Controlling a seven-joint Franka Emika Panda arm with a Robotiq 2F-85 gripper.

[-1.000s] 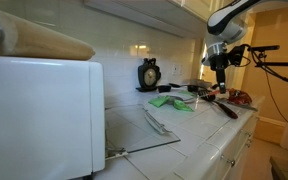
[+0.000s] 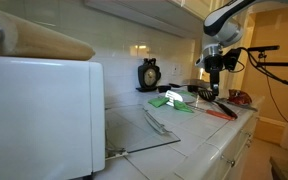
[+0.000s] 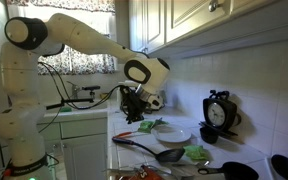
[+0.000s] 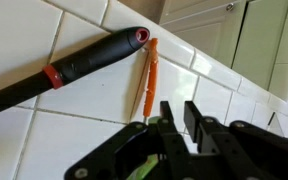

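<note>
My gripper points down over the counter [image 3: 134,155]. In the wrist view its fingertips stand close, with a narrow gap; what is between them cannot be made out. Left of the fingers, a thin orange strip [image 4: 152,75] runs along the white tiles. A black handle [image 4: 99,57] with a red band and a holed end lies farther left. Something green [image 4: 69,135] shows at the lower edge, partly covered by the gripper. From exterior view 1, the gripper [image 2: 212,97] appears just above red and black utensils [image 2: 220,114].
A white plate [image 3: 171,133], a black ladle [image 3: 166,155] and a dark pan [image 3: 231,171] occupy the counter. A black clock-like scale [image 3: 221,108] stands by the wall. Upper cabinets [image 3: 189,30] overhang it. Bare tiles [image 2: 184,145] lie toward the toaster-side front.
The gripper has shifted slightly left and lower in exterior view 1. A white shape and more red now show among the utensils to its left.
</note>
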